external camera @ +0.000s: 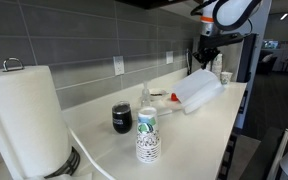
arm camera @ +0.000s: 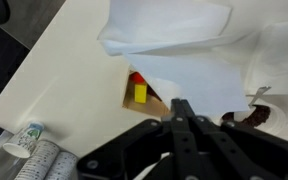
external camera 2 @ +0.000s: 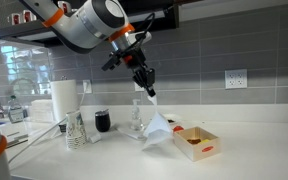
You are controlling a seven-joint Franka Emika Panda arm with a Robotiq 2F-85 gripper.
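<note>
A white sheet, paper or thin cloth (external camera 2: 159, 130) hangs below my gripper (external camera 2: 150, 90) in exterior view 2. My gripper is shut on its upper end, and the lower part droops toward the counter beside the box. From exterior view 1 the sheet (external camera: 197, 91) appears raised over the far part of the counter, under the arm. Looking down in the wrist view, I see the pale sheet (arm camera: 199, 78) spread beneath my gripper, partly covering the box (arm camera: 139, 96). The exact pinch point is hard to make out.
An open cardboard box (external camera 2: 196, 144) with red and yellow items stands on the counter. A paper towel roll (external camera: 29, 125), a black tumbler (external camera: 122, 118) and stacked paper cups (external camera: 148, 140) occupy the near end. A clear bottle (external camera 2: 136, 116) is by the wall.
</note>
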